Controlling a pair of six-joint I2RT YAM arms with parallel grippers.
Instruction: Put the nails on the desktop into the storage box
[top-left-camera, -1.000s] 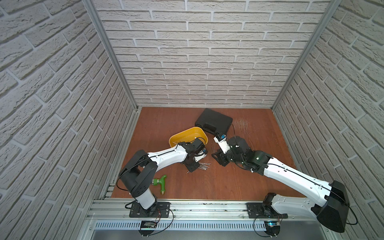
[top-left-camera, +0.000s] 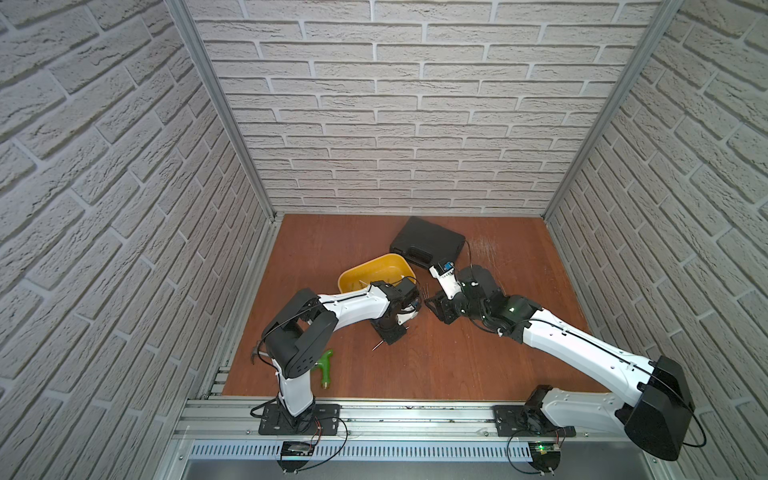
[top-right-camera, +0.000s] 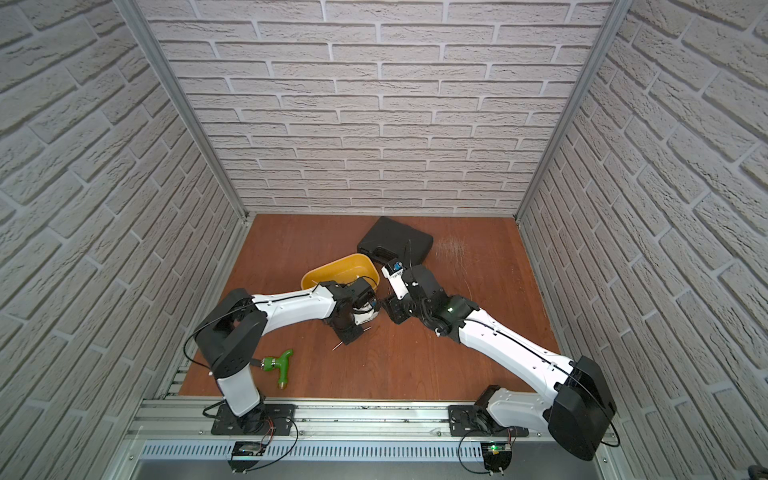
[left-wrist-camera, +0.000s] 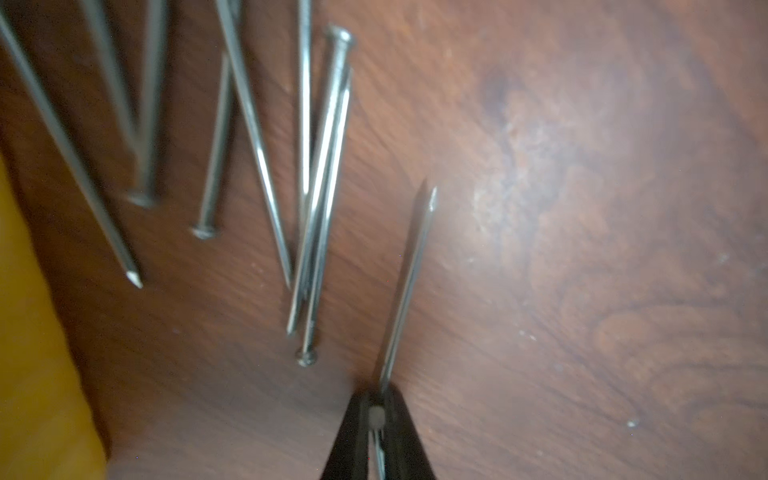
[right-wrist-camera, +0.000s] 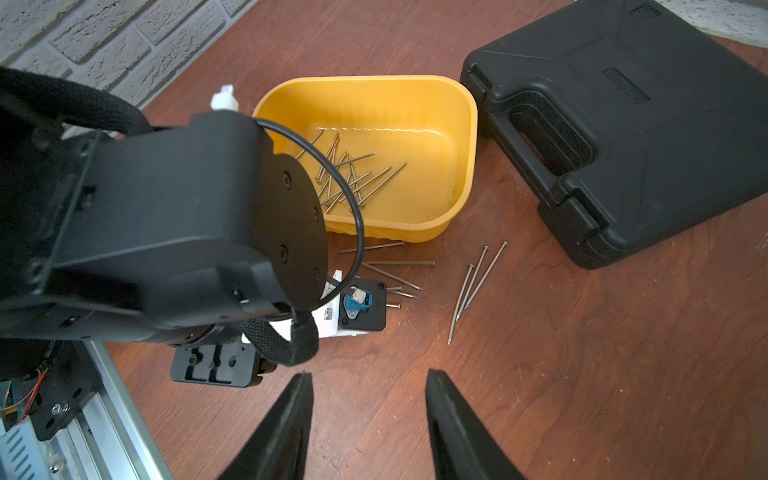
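Observation:
My left gripper is shut low over the desktop, its narrow fingers together on a nail (left-wrist-camera: 408, 280) whose pointed end sticks out ahead. A round nail head shows between the fingers, with a shaft running back below it; I cannot tell whether this is a second nail. Ahead and to the left lie several loose nails (left-wrist-camera: 324, 168), some crossing. The yellow storage box (right-wrist-camera: 432, 196) holds several nails (right-wrist-camera: 376, 189). Three more nails (right-wrist-camera: 478, 281) lie right of the left gripper in the right wrist view. My right gripper stands open and empty above the desktop.
A black case (right-wrist-camera: 632, 120) lies right of the box. Near the front left is a green-handled tool (top-right-camera: 283, 366). The left arm (right-wrist-camera: 192, 232) crosses beside the box, close to the right gripper. The right side of the desktop (top-right-camera: 488, 320) is mostly clear.
The left fingers have gone from apart to together around a nail.

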